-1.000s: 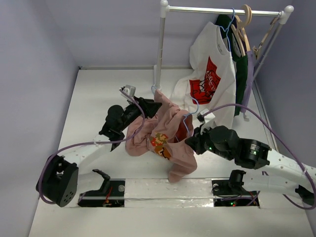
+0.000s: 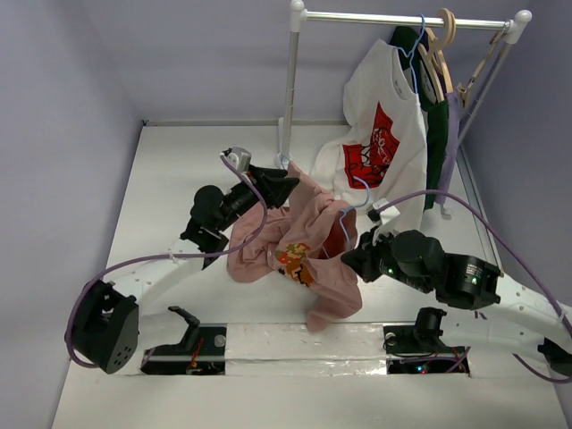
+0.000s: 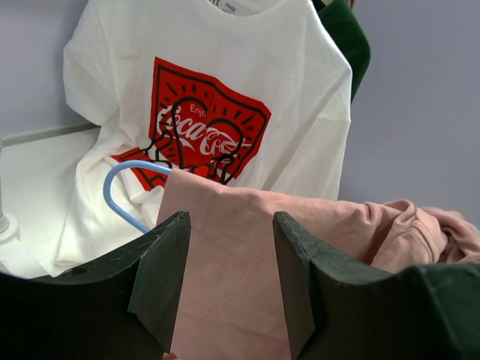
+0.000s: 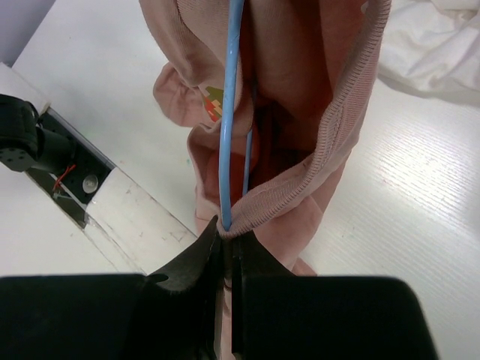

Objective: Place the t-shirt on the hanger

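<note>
The pink t-shirt with a cartoon print hangs bunched between my two arms. Threaded through its neck is a blue hanger, whose hook shows to the right of the fabric in the top view. My right gripper is shut on the shirt's collar edge and the hanger's near end. At the raised upper-left part of the shirt, my left gripper stands open. Pink cloth lies between or just beyond its parted fingers. The hanger's other end pokes out of the shirt's edge on the left in the left wrist view.
A metal rack stands at the back. On it hang a white shirt with a red print, a green garment and wooden hangers. The white shirt is close behind the pink one. Bare table lies at left.
The left gripper is now slightly farther right. My right gripper has shifted slightly right with the collar and hanger.
</note>
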